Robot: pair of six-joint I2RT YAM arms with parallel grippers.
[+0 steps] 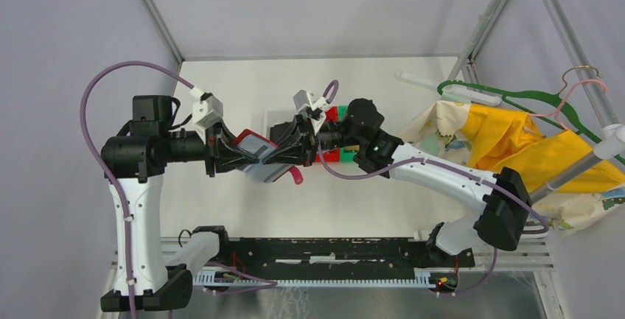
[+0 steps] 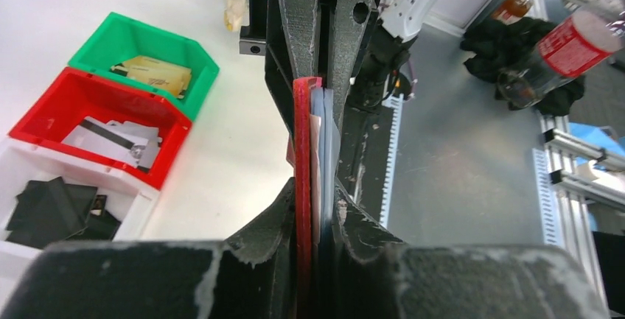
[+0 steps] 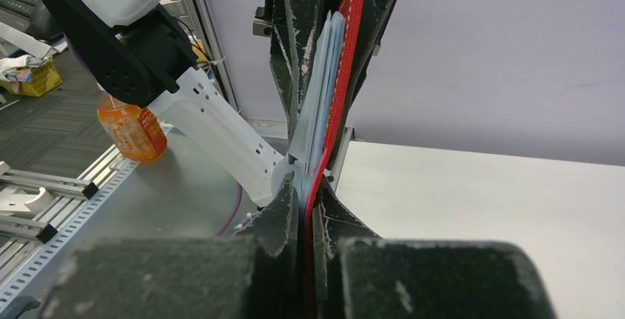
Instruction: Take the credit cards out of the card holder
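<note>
A red card holder [image 1: 248, 140] with pale blue-grey sleeves [image 1: 262, 172] hangs in the air above the table between both grippers; a red strap pokes out at its right. My left gripper is shut on it from the left, seeing it edge-on as red cover and thin pale layers. My right gripper is shut on it from the other side, the red cover [image 3: 347, 32] rising between the fingers. Whether any single card is separate within those layers I cannot tell.
Behind the grippers are a white bin [image 2: 118, 201], a red bin [image 2: 44, 116] and a green bin [image 2: 92, 54] with contents. Hangers and yellow cloth [image 1: 538, 157] fill the right. The table's front middle is clear.
</note>
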